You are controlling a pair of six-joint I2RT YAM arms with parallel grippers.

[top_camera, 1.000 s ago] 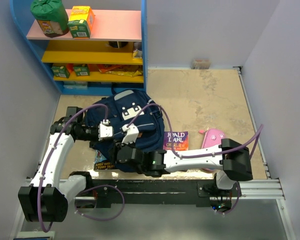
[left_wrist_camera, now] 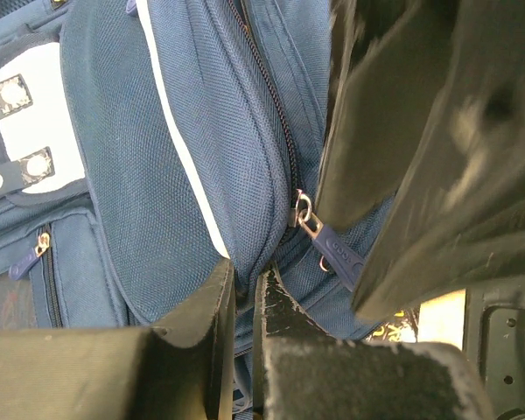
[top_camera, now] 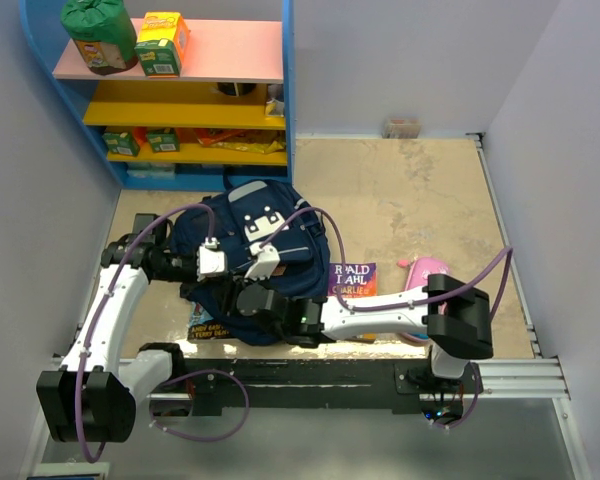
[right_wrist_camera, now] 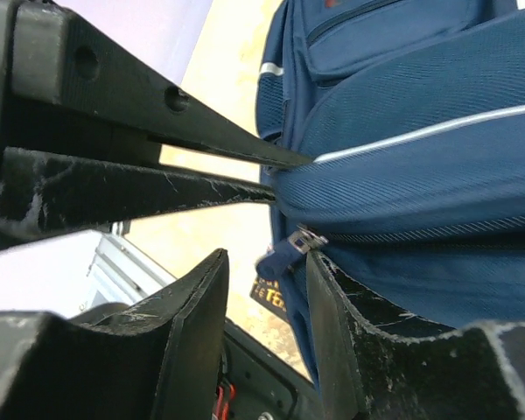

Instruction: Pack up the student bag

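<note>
A navy backpack (top_camera: pixel 270 210) lies at the front of the blue shelf unit. In the left wrist view my left gripper is shut on a fold of its fabric beside a zipper with a white piping strip. A purple zipper pull (left_wrist_camera: pixel 331 249) hangs at that zipper, near my right gripper's dark body. In the right wrist view the right gripper is part open, with the zipper pull (right_wrist_camera: pixel 284 254) between its fingertips; whether it touches both fingers is not clear. The left gripper's long dark fingers reach in above it.
Books (top_camera: pixel 351 280) lie right of and beneath the bag, with a pink case (top_camera: pixel 425 275) further right. The shelf unit (top_camera: pixel 180 100) holds boxes and packets at the back. The back right of the floor is clear.
The right arm has shifted slightly, its elbow now further left in the top view compared with about a second ago. The left arm looks unchanged.
</note>
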